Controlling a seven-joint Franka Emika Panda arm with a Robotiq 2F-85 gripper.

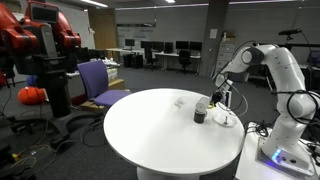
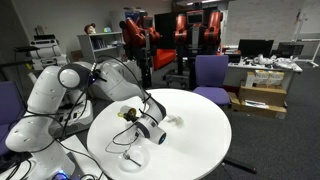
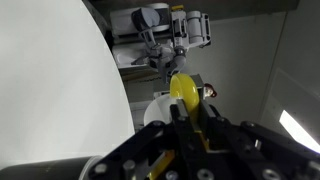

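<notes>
Beyond the dark fingers in the wrist view, a yellow object reaches up from my gripper. The gripper looks shut on it, though where the fingers touch it is hard to make out in the dark. A dark cylindrical container stands on the white table, close beside the gripper. Its rounded dark side fills the bottom left of the wrist view. In exterior view 2, the container is just below the end of the arm.
A white plate with a small item on it lies near the arm's base side. A small white thing sits on the other side of the container. Most of the round table is bare, apart from a small pale item.
</notes>
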